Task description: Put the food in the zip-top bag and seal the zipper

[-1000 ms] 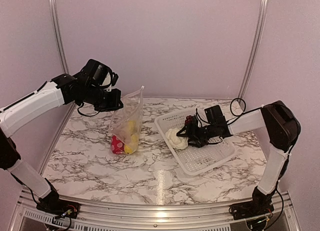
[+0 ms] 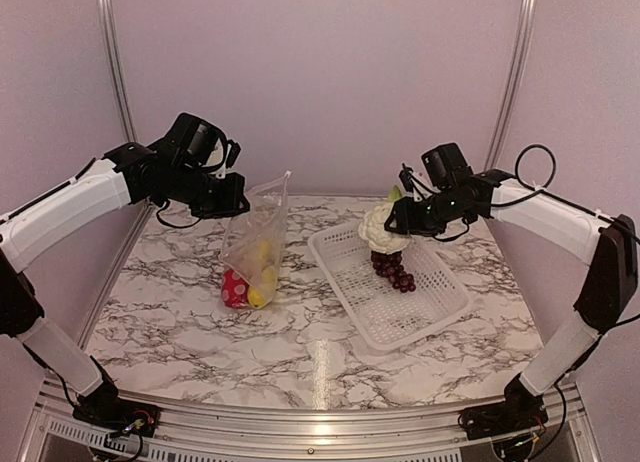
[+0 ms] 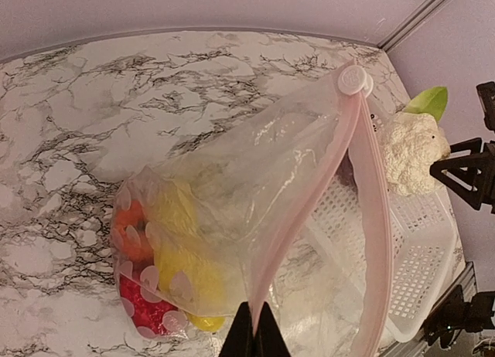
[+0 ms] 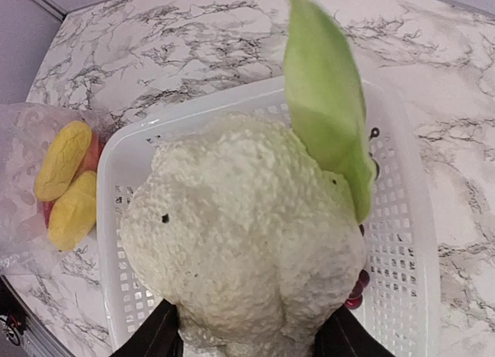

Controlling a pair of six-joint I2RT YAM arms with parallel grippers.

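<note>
A clear zip bag (image 2: 255, 232) with pink zipper strips stands left of the basket, yellow and red food (image 3: 178, 256) inside. My left gripper is shut at the bag's top edge, on the zipper strip. My right gripper is shut on a white cauliflower (image 4: 240, 226) with a green leaf (image 4: 325, 110), held above the white plastic basket (image 2: 390, 332). Dark red grapes (image 2: 393, 272) lie in the basket beneath it, partly hidden in the right wrist view.
Bare marble table (image 2: 180, 352) shows in front and behind. Pale walls and metal rails enclose the table at back and sides.
My right gripper has risen with the cauliflower from the basket, moving up and slightly right. The grapes below are more visible. The left arm is nearly still, slightly higher.
</note>
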